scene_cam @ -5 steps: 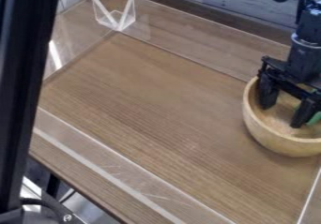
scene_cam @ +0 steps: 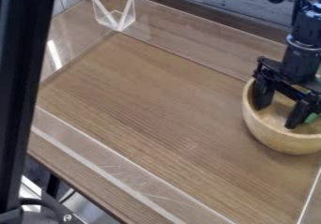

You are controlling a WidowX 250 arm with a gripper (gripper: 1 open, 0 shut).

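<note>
My black gripper (scene_cam: 279,98) reaches down from the upper right into a wooden bowl (scene_cam: 269,134) at the right side of the table. Its fingers stand apart inside the bowl, so it is open. A small green item (scene_cam: 313,117) shows at the bowl's right, partly hidden behind the gripper; I cannot tell what it is.
The wooden table (scene_cam: 138,97) is mostly clear to the left and front. A clear plastic angled piece (scene_cam: 114,17) stands at the back left. A wall runs along the back, and a dark frame fills the left edge.
My gripper has shifted very slightly within the bowl; the bowl looks almost unmoved.
</note>
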